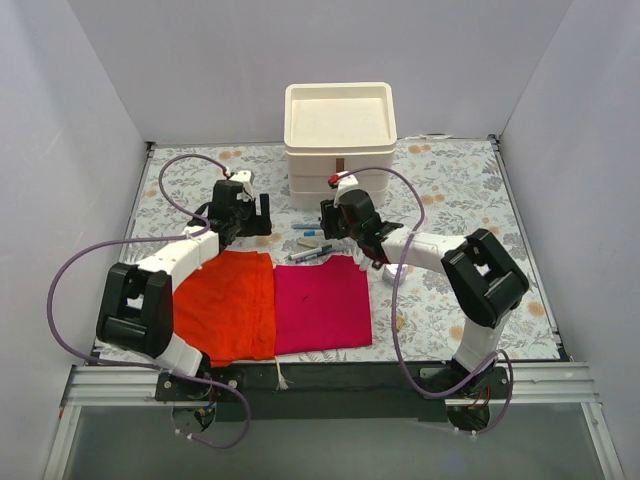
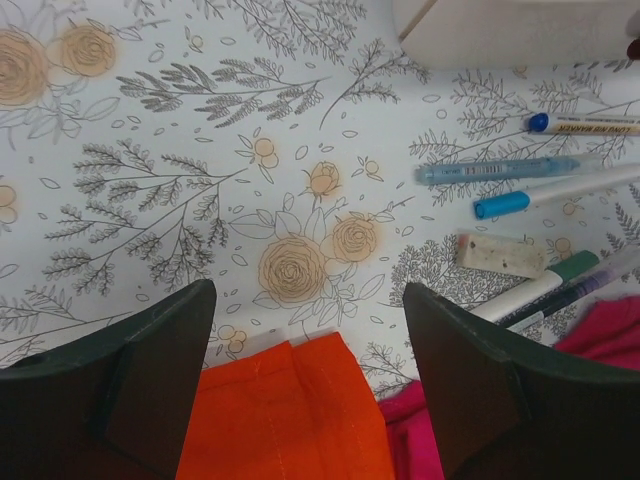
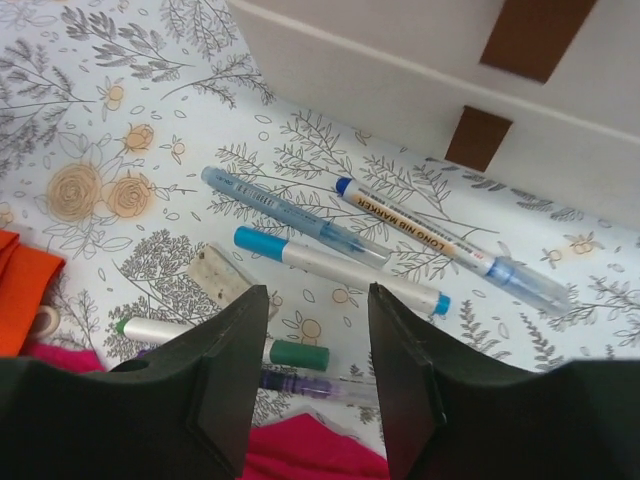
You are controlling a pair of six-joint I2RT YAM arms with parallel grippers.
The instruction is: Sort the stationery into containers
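Note:
Several pens lie loose in the middle of the table: a light-blue capped pen (image 3: 285, 208), a white marker with a blue cap (image 3: 340, 268), a blue-ended long marker (image 3: 430, 228), a green-capped white marker (image 3: 298, 354) and a purple-tinted pen (image 3: 318, 386). A pale eraser (image 3: 217, 276) is among them. My right gripper is above these, fingers apart, with the white marker ahead of its fingertips and nothing held. Left of the pens, over bare cloth, my left gripper hangs open and empty. A white box with drawers (image 1: 302, 165) stands behind.
An open cream tray (image 1: 340, 118) tops the box. Orange cloth (image 1: 223, 305) and magenta cloth (image 1: 322, 310) cover the front. A round white item (image 1: 395, 273) and a small yellow item (image 1: 400, 323) lie to the right, the former partly hidden by the right arm.

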